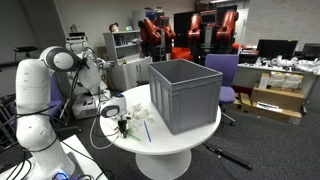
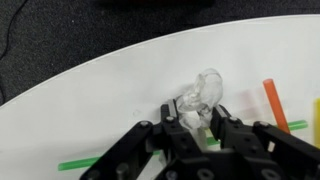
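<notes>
In the wrist view, a crumpled piece of clear plastic (image 2: 207,88) lies between and just beyond the fingertips of my gripper. The fingers are part open, a finger on either side of the plastic. Whether they press on it cannot be made out. A green straw (image 2: 80,163) passes beneath the gripper on the white table (image 2: 90,110), its middle hidden by the fingers. To the right, an orange stick (image 2: 275,104) crosses near the straw's other end. From outside, the gripper (image 1: 123,128) is low over the table's near left side.
A large grey bin (image 1: 190,98) stands on the right half of the round table (image 1: 165,141). A blue stick (image 1: 148,131) and some pale crumpled plastic (image 1: 146,112) lie between gripper and bin. A yellow thing (image 2: 317,122) shows at the wrist view's right edge.
</notes>
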